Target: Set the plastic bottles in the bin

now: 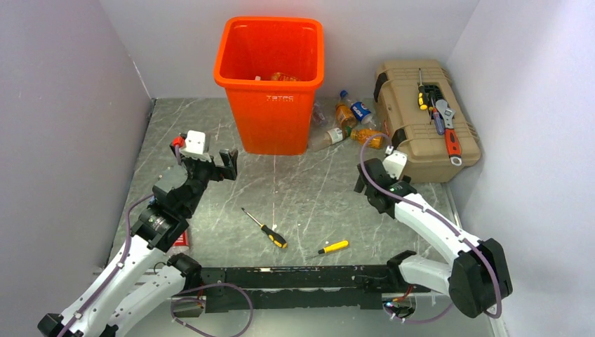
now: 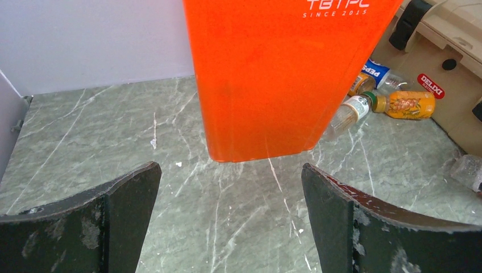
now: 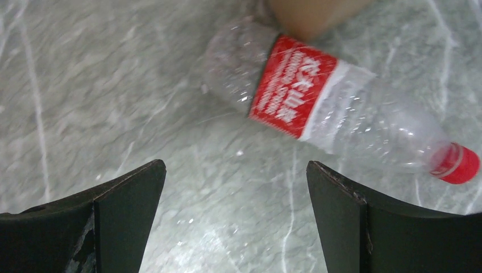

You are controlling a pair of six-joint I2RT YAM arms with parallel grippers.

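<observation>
The orange bin (image 1: 269, 119) at the back holds some bottle pieces. Several plastic bottles lie right of it, including a Pepsi bottle (image 1: 360, 110), an orange drink bottle (image 2: 410, 104) and a white-label bottle (image 2: 351, 112). My right gripper, open and empty, hangs over a clear red-label bottle (image 3: 318, 96), which the arm hides in the top view. My left gripper is open, empty, at the left, facing the bin's front.
A tan toolbox (image 1: 414, 161) with tools on top fills the back right. A black-yellow screwdriver (image 1: 273, 236) and a yellow screwdriver (image 1: 335, 246) lie at the front middle. Walls enclose the table.
</observation>
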